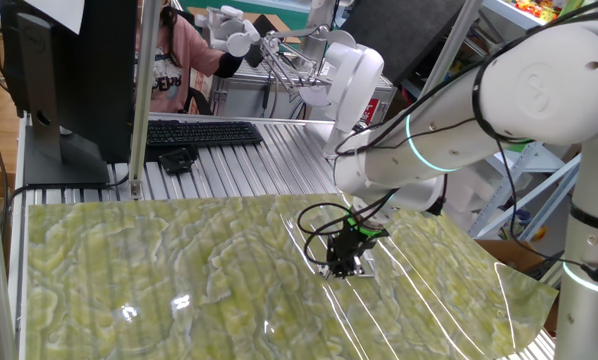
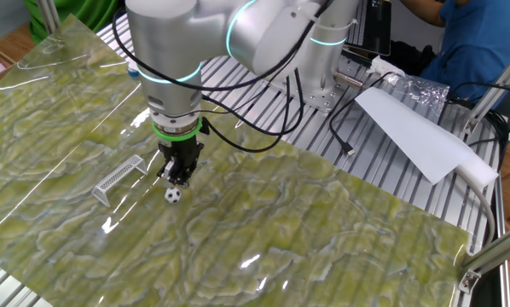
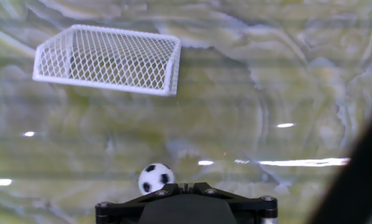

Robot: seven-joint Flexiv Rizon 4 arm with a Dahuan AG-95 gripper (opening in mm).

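Observation:
A small black-and-white football (image 3: 155, 178) rests on the marbled green sheet, right by my fingertips and slightly to their left in the wrist view. My black gripper is shut, its two fingertips together with nothing showing between them. Further ahead stands a white goal with a mesh net (image 3: 108, 61), at the upper left of that view and clear of the ball. From the second exterior side, the ball (image 2: 173, 195) sits just below the gripper (image 2: 176, 181), and the goal (image 2: 118, 179) is to its left. Whether ball and fingers touch, I cannot tell.
The glossy sheet (image 1: 159, 270) is otherwise largely bare, with bright reflections. A keyboard (image 1: 204, 133) and a monitor (image 1: 69, 90) stand beyond its far edge. White paper (image 2: 413, 136) and a loose cable (image 2: 347, 147) lie near the arm's base.

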